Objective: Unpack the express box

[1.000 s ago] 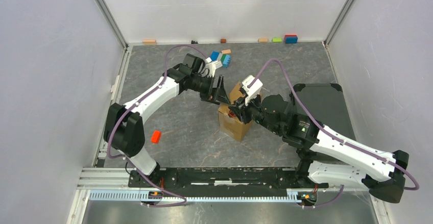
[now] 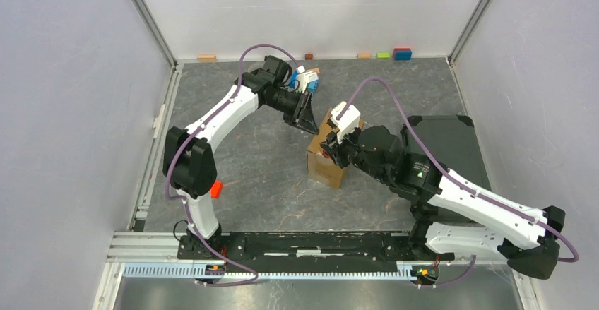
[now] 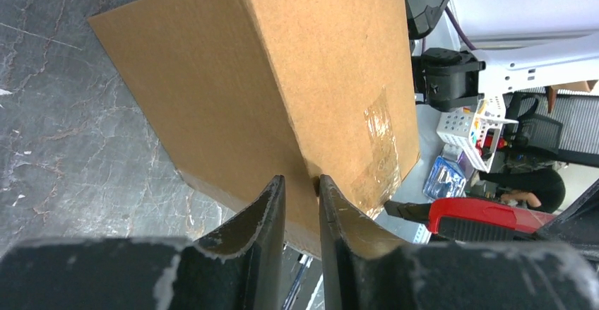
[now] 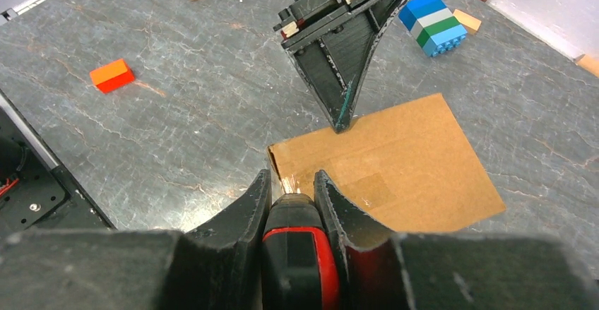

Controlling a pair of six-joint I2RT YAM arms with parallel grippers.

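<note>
The cardboard box (image 2: 326, 172) stands mid-table, a taped side visible in the left wrist view (image 3: 381, 147). My left gripper is shut at the box's upper edge, its tips against the cardboard; how much lies between them is unclear. My right gripper is shut on a red-and-black box cutter (image 4: 297, 267), whose tip is at the box's taped side. In the right wrist view the box's top (image 4: 395, 162) is under the left gripper's tip.
Loose blocks lie at the back, including a blue-green stack (image 4: 431, 24). An orange block (image 2: 216, 189) lies on the left. A dark panel (image 2: 445, 147) fills the right side; the left table is mostly clear.
My left arm has moved up and slightly right in the top view, and the box has shifted slightly right with it. The right arm is nearly still.
</note>
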